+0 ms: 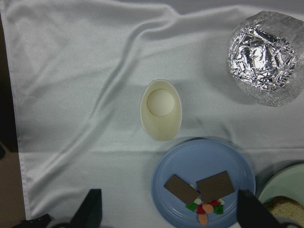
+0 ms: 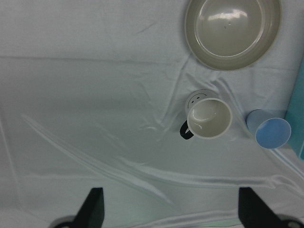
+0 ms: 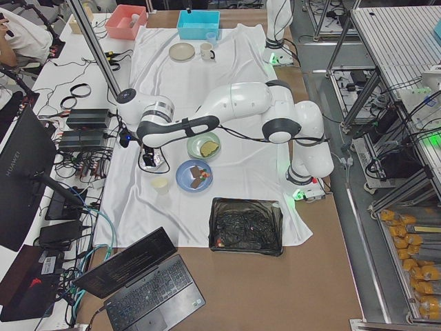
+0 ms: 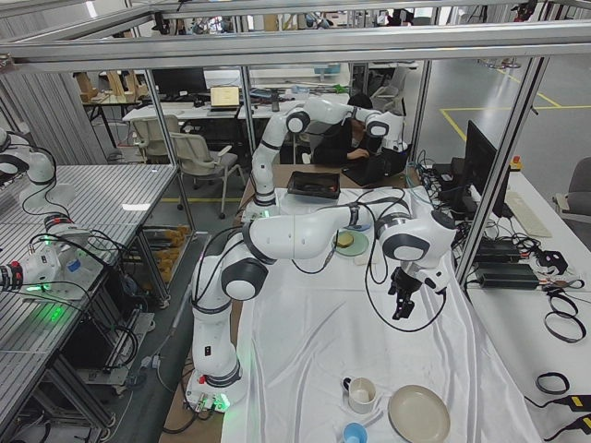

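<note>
In the left wrist view a cream cup stands beside a foil-covered bowl, above a blue plate with brown pieces and small coloured bits; a green plate holds bread. My left gripper hangs above them, open with nothing between its fingers. In the right wrist view a tan plate, a white mug and a blue cup stand on the cloth, under my open, empty right gripper.
A black lined tray sits at the cloth's near edge, with a laptop left of it. A teal bin is at the far end. Much of the cloth is bare.
</note>
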